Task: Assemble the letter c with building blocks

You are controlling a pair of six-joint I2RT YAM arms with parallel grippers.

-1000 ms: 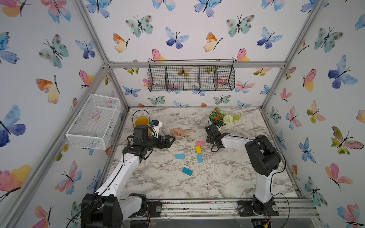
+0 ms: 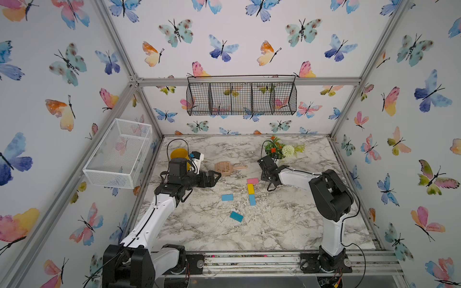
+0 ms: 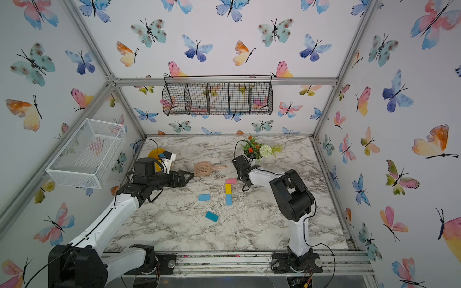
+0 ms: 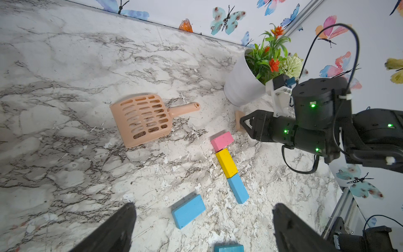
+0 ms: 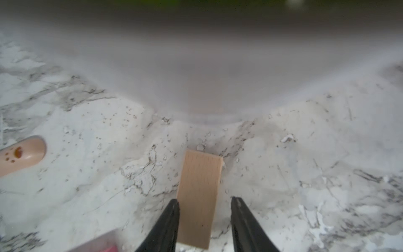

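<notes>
A pink block (image 4: pixel 222 141), a yellow block (image 4: pixel 227 163) and a blue block (image 4: pixel 238 188) form a line in the middle. Two loose blue blocks lie left and front of it (image 4: pixel 188 211) (image 2: pixel 236 216). My left gripper (image 2: pixel 213 178) stands open above the left-centre, nothing between its fingers. My right gripper is low over a wooden block (image 5: pixel 198 189) beside the pink one, near the plant pot; its fingers are apart at the block's near end, and whether they touch it cannot be told.
A pink-beige scoop (image 4: pixel 142 119) lies behind the blocks, the plant pot (image 4: pixel 242 82) at back right, a yellow container (image 2: pixel 178 152) behind my left arm. A white mesh basket (image 2: pixel 116 170) hangs left, a wire basket (image 2: pixel 241 96) on the back wall. The front table is mostly clear.
My right arm has shifted slightly left and toward the back from where it was a second ago. The left arm is still.
</notes>
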